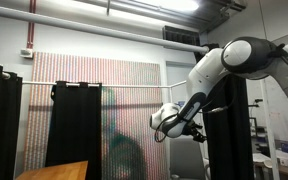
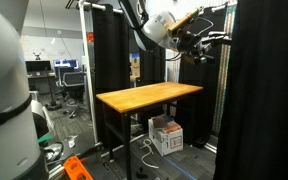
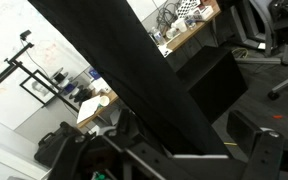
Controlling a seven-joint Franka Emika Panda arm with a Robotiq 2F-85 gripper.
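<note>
My gripper [image 2: 218,42] is raised well above the wooden table [image 2: 149,96] and off to one side of it, near the dark curtain. In the wrist view, two dark fingers [image 3: 129,140] reach in from the bottom edge, set wide apart. The gripper stands open, with nothing held between them; black cloth and floor show beyond. From exterior view 1 the gripper [image 1: 198,136] appears small at the end of the arm, and its fingers are hard to make out there.
Bare is the visible tabletop [image 1: 59,172]. A white box [image 2: 164,134] with things in it sits on the floor under the table. A black curtain [image 3: 114,50] hangs close to the gripper. A grey chair [image 1: 186,157] stands behind the arm in exterior view 1.
</note>
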